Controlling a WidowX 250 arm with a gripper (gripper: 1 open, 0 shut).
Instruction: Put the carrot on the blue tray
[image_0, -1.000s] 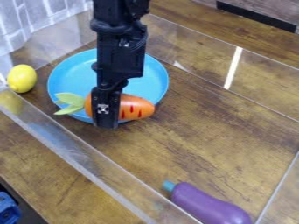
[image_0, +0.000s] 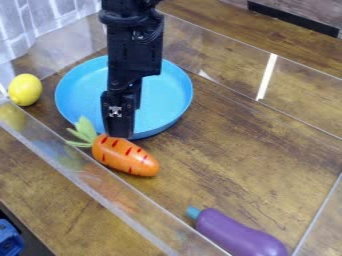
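An orange carrot (image_0: 124, 155) with dark stripes and a green leafy top lies on the wooden table, just in front of the blue tray (image_0: 167, 100). Its leafy end points to the back left, close to the tray's near rim; I cannot tell whether they touch. My black gripper (image_0: 118, 132) points down over the tray's near part, just behind the carrot, and does not hold it. The arm covers part of the tray, and how far apart the fingers stand is hard to make out.
A yellow rounded object (image_0: 24, 89) sits left of the tray. A purple eggplant (image_0: 238, 232) lies at the front right, and a blue item (image_0: 10, 238) shows at the lower left corner. The table right of the tray is clear.
The carrot was in the gripper over the tray's near edge; now it is out of the gripper and lower, on the table nearer the camera. My gripper dropped the carrot, and it landed in front of the blue tray, not in it. The gripper has shifted slightly up in view.
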